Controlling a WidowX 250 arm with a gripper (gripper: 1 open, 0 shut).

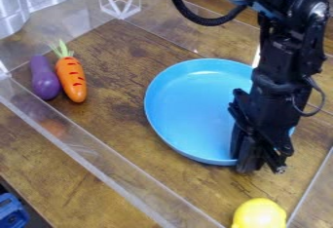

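Note:
A blue plastic plate or shallow bowl (189,105) lies on the wooden surface at the centre. My black gripper (251,150) is low at the plate's right side, overlapping its rim and hiding part of it. Whether its fingers are open or shut, and whether anything is between them, I cannot tell.
A purple eggplant (46,77) and an orange carrot (72,76) lie at the left. A yellow lemon-like object (259,215) sits at the bottom right. Clear plastic walls edge the area. Bare wood shows left of and below the plate.

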